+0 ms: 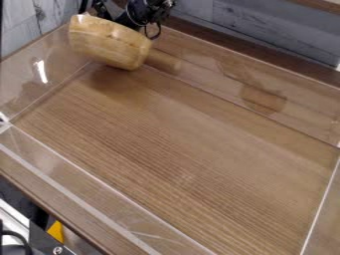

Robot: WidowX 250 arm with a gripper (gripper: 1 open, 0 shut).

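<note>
My black gripper is at the top left, dark and partly cut off by the frame edge. It is shut on a rounded light-wood bowl, which is tilted in the back left corner of the wooden tray. The fingertips are mostly hidden behind the bowl.
The wooden tray floor is bare across the middle and right. Clear low edging runs along the sides. Pale grey walls stand behind.
</note>
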